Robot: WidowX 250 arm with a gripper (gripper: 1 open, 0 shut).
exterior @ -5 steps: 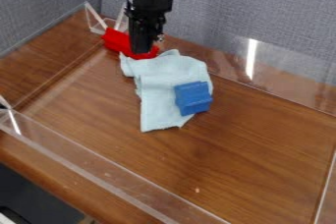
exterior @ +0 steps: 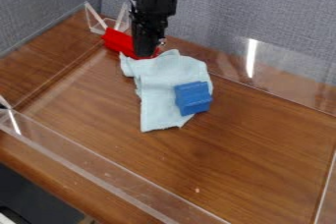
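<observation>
My black gripper (exterior: pixel 147 43) reaches down from the top at the back of the wooden table, over a red object (exterior: pixel 118 39) and the upper end of a pale blue cloth (exterior: pixel 165 95). It looks shut; whether it touches the red object or the cloth I cannot tell, as its tip is dark and small. A blue block (exterior: pixel 194 98) lies on the cloth's right part.
Clear plastic edges (exterior: pixel 262 75) run along the back and near left of the table. Grey walls stand behind. The right and front of the table are bare.
My gripper has shifted very slightly; the cloth, red object and blue block look almost unchanged.
</observation>
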